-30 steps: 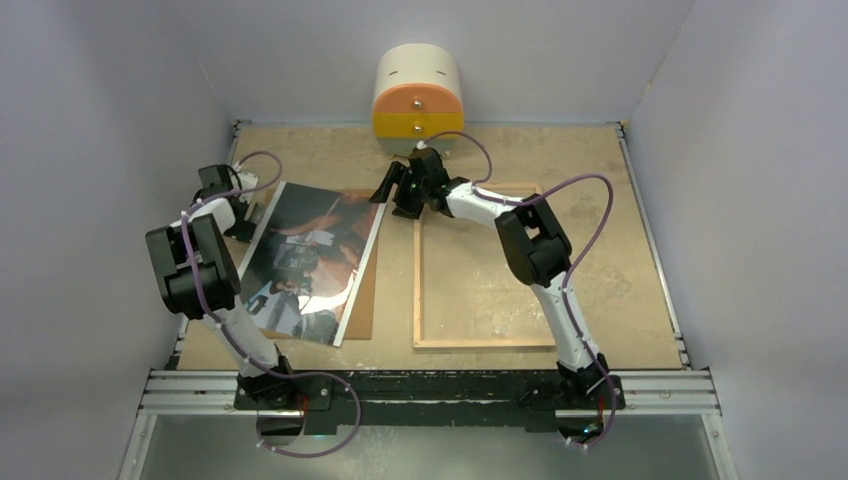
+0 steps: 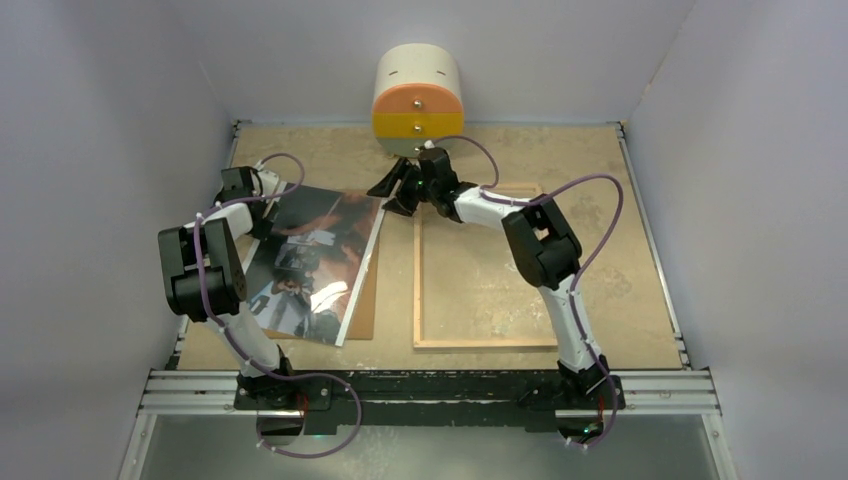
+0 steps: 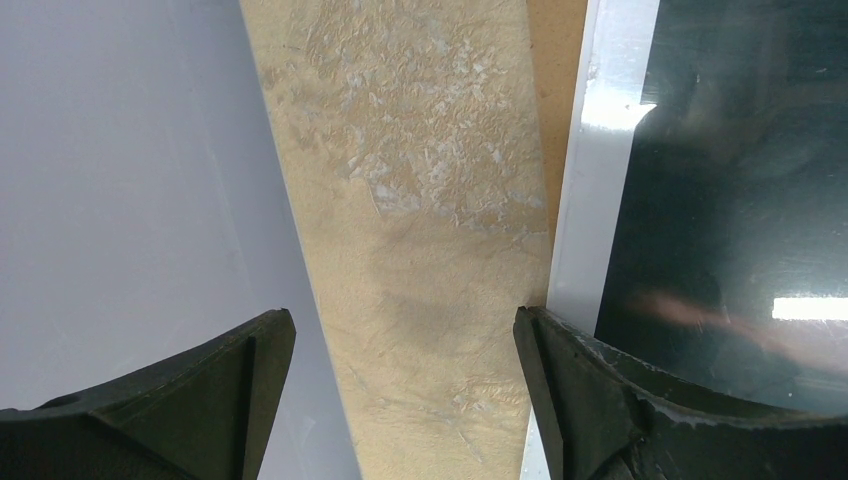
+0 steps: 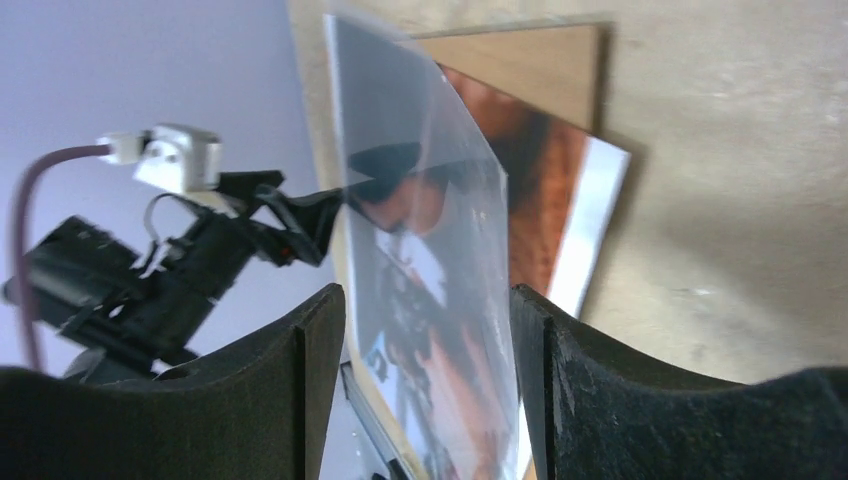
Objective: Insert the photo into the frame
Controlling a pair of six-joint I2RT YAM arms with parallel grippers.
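The photo point(image 2: 318, 255), dark with white side borders, lies on the left of the table, slightly askew on a brown board point(image 2: 367, 300). A clear sheet point(image 4: 430, 250) rises over the photo in the right wrist view. My right gripper is apart around that sheet, whose near edge runs close to the right finger point(image 4: 545, 350); the grip does not look closed. My left gripper stands open at the photo's left side, its right finger point(image 3: 570, 400) against or close beside the white border. The wooden frame point(image 2: 417, 280) lies to the right.
A small rounded drawer cabinet point(image 2: 418, 95) stands at the back against the wall. The right arm stretches over the frame's upper part. Bare table shows to the right of the frame, and the left wall point(image 3: 150, 200) is close to my left gripper.
The left gripper has moved right, up to the photo's left border, and the photo has shifted slightly right. The right arm's elbow has swung a little right; its gripper has risen a few centimetres.
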